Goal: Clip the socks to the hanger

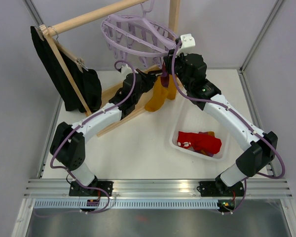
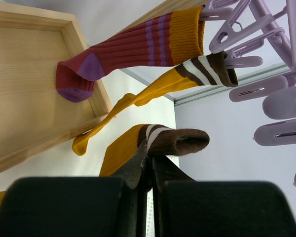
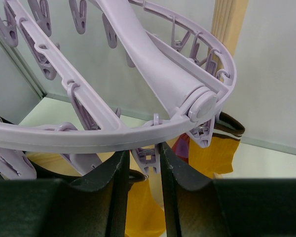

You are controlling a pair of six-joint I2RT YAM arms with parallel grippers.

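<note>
The lilac clip hanger (image 1: pixel 133 39) hangs from the wooden rack. My left gripper is shut on a yellow sock with brown-white cuff (image 2: pixel 170 140), held below the clips. Beyond it a maroon sock (image 2: pixel 123 47) and another striped yellow sock (image 2: pixel 207 69) hang from clips in the left wrist view. My right gripper is at a clip (image 3: pixel 145 155) on the hanger's near rim, its fingers either side of it; whether they press on it I cannot tell. Yellow fabric shows below it.
A white box (image 1: pixel 175 138) holding red and other socks (image 1: pixel 200 142) stands at the right. A black cloth (image 1: pixel 64 69) hangs at the left of the rack (image 1: pixel 89 12). The front middle of the white surface is clear.
</note>
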